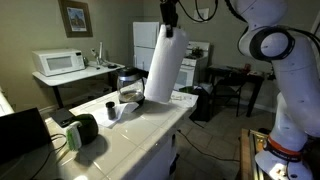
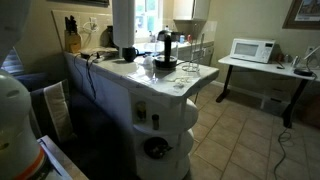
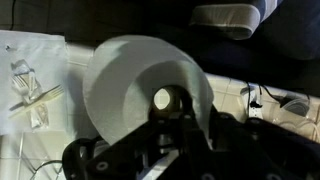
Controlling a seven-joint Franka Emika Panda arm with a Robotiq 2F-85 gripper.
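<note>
A white paper towel roll hangs high over the counter, slightly tilted in exterior view 1. At its top end my gripper is shut on it. In exterior view 2 only the lower part of the roll shows, cut off by the top edge. The wrist view looks down on the end of the roll, with the dark gripper in front of the hollow core. Exactly how the fingers grip the roll is hard to make out there.
A coffee maker stands on the counter behind the roll, with a dark mug nearby. A white napkin with clear plastic cutlery lies flat at the left of the wrist view. The near middle of the counter looks clear.
</note>
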